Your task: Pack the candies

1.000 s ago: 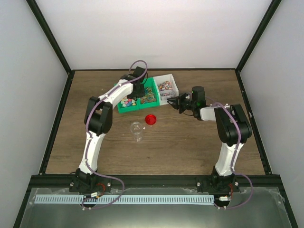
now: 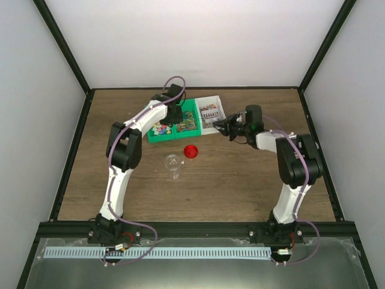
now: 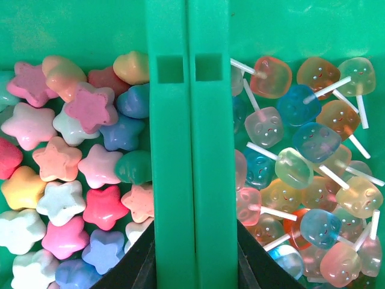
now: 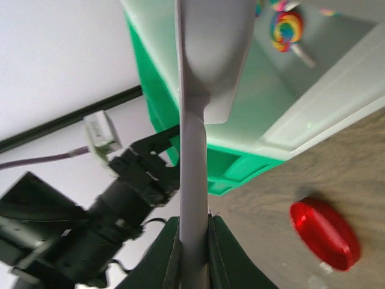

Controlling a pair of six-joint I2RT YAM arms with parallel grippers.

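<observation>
A green tray [image 2: 163, 138] with star candies [image 3: 63, 174] and clear face lollipops [image 3: 319, 156] in separate compartments stands at the back. My left gripper is shut on the tray's green divider [image 3: 195, 150] between them. To the tray's right is a white box [image 2: 207, 100], holding small rainbow swirl candies [image 4: 287, 30]. Over that box's near right corner, my right gripper has its fingers closed around the handle of a pale grey scoop [image 4: 194, 156]. The scoop's broad end reaches over the box; whether it carries candy cannot be told.
A red round lid [image 2: 190, 151] lies in front of the tray. Beside it stands a clear jar [image 2: 174, 167], nearer the front. Bare wooden table [image 2: 210, 192] spreads across the front and both sides.
The right gripper has shifted slightly over the white box's near corner. The left arm has stayed still on the tray.
</observation>
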